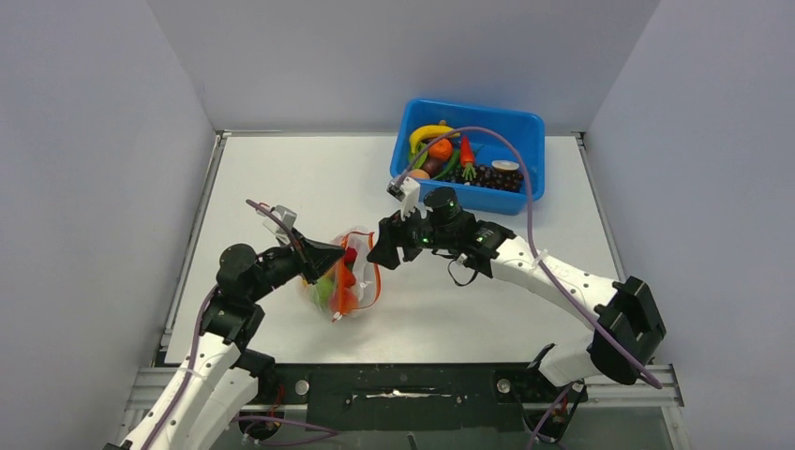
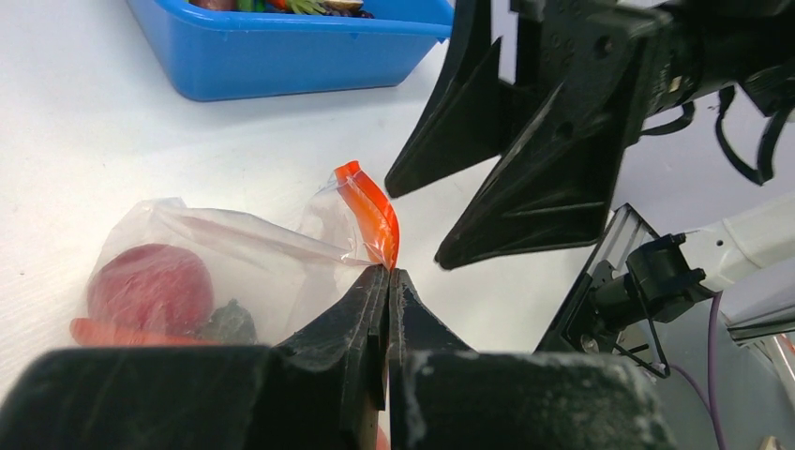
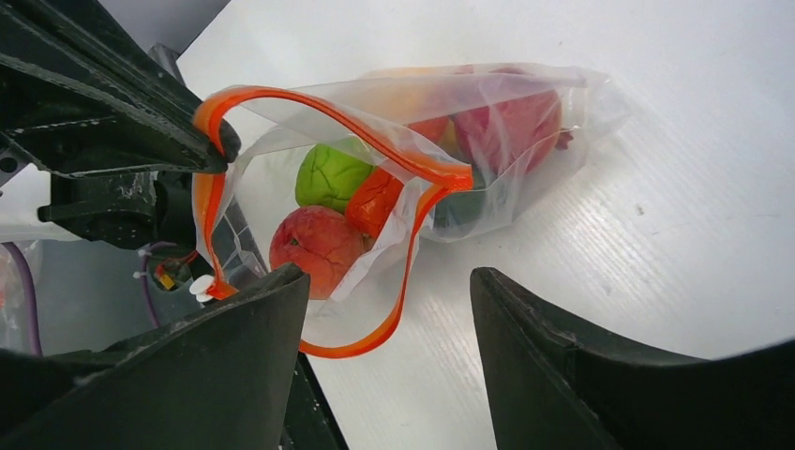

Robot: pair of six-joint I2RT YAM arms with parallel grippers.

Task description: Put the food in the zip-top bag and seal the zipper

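Note:
The zip top bag (image 1: pixel 354 281) lies on the table with several food pieces inside, red, green and orange (image 3: pixel 323 173), its orange-trimmed mouth (image 3: pixel 375 333) gaping. My left gripper is shut on the bag's orange rim at the upper part of the opening, as both wrist views show. My right gripper stands open just right of the bag's mouth in the top view, with nothing between its fingers; in the left wrist view its black fingers hang beside the pinched rim.
A blue bin (image 1: pixel 516 131) of other food, including banana, carrot and grapes, stands at the back right. The white table (image 1: pixel 450 319) is clear in front of the right arm and at the back left.

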